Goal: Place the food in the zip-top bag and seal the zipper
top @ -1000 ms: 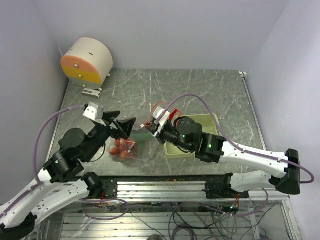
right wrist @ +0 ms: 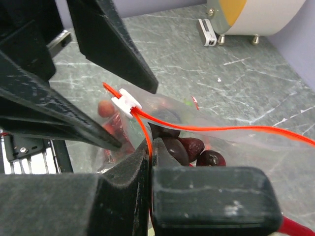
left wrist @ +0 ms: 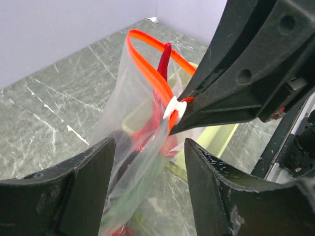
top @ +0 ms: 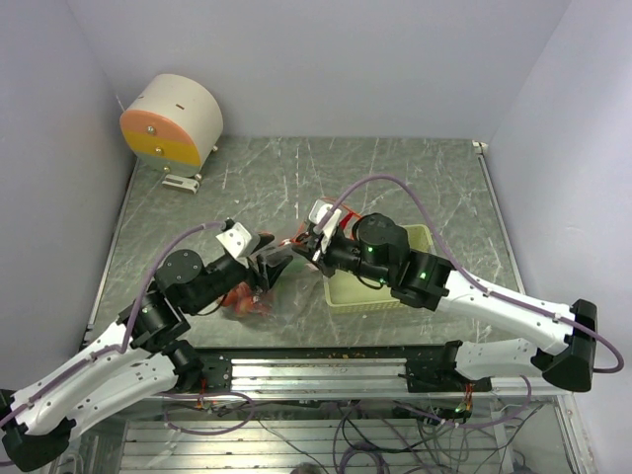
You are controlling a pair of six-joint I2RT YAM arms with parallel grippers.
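The clear zip bag (left wrist: pixel 125 142) has an orange zipper (left wrist: pixel 147 69) with a white slider (left wrist: pixel 174 109). Dark round food (right wrist: pixel 192 147) and reddish pieces show inside and behind it in the right wrist view. My right gripper (top: pixel 306 243) is shut on the bag's rim at the zipper, the orange strip running between its fingers. My left gripper (top: pixel 267 255) stands part open just short of the slider, the bag's plastic lying between and beyond its fingertips in the left wrist view.
A pale green basket (top: pixel 360 296) sits right of the bag, under the right arm. A cream, yellow and orange rounded box (top: pixel 173 123) stands at the back left. The back right of the grey marble table (top: pixel 326 168) is clear.
My left arm has moved right and lower toward the bag's zipper over the last second. My right arm has shifted slightly.
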